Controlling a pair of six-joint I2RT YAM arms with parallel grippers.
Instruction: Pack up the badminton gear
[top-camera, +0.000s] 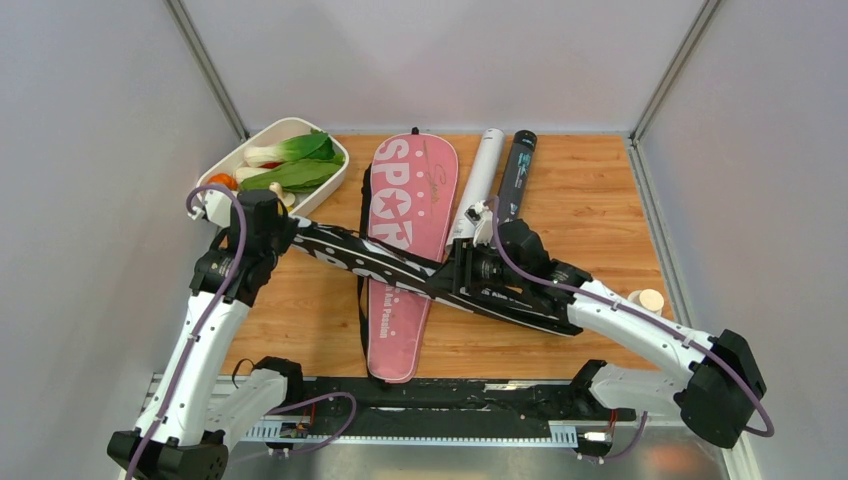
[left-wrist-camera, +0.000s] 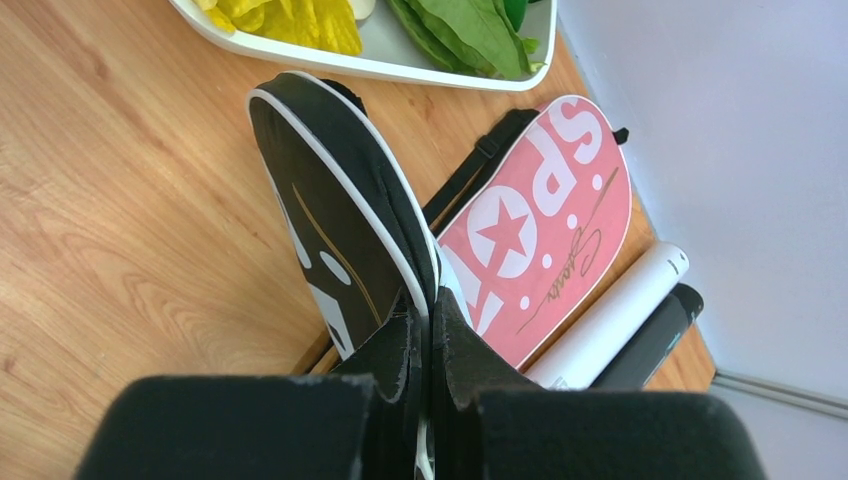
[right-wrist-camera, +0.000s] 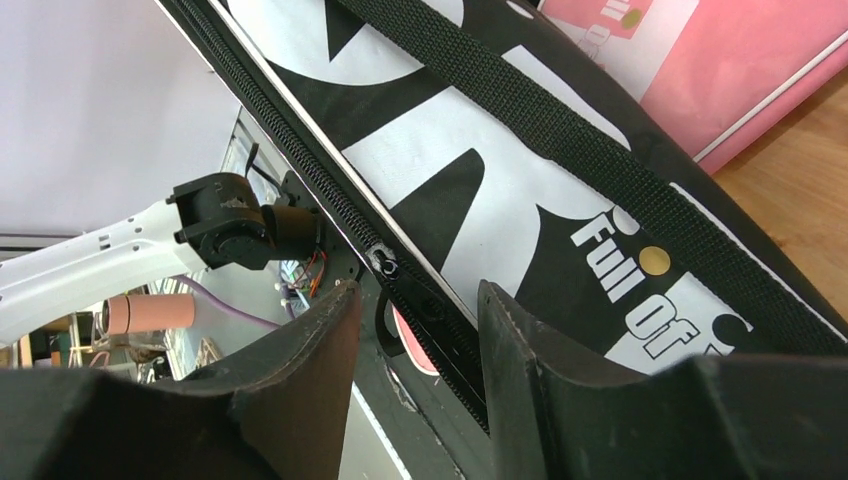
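Observation:
A black racket bag (top-camera: 360, 255) with white dots is stretched diagonally across the pink bag (top-camera: 410, 190). My left gripper is shut on the bag's white-piped edge at its left end. My right gripper is part open over the bag's zipper (right-wrist-camera: 330, 190), with the zipper pull (right-wrist-camera: 385, 262) just beyond its fingertips; whether either finger touches the bag is unclear. In the top view, the right wrist hides part of the bag.
A white tube (top-camera: 480, 165) and a black tube (top-camera: 520, 165) lie at the back. A white tray (top-camera: 336, 160) of vegetables stands at the back left. A pale cylinder (top-camera: 648, 300) sits at the right, behind the right arm. Bare wood is at right rear.

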